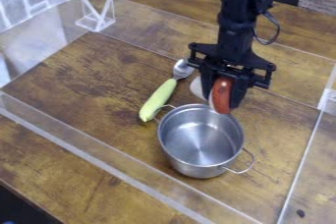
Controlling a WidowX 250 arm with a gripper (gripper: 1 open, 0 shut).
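Note:
My gripper (225, 79) hangs in the upper middle, just above the back rim of a steel pot (197, 149). An orange-red oblong item (223, 95) is between its fingers, lifted over the pot's edge. A white object (198, 84), partly hidden, lies behind it. A pale green corn-like item (157, 100) lies left of the pot, and a silver spoon (183, 68) lies above that.
The wooden table (79, 90) is mostly clear on the left. A clear plastic stand is at the upper left.

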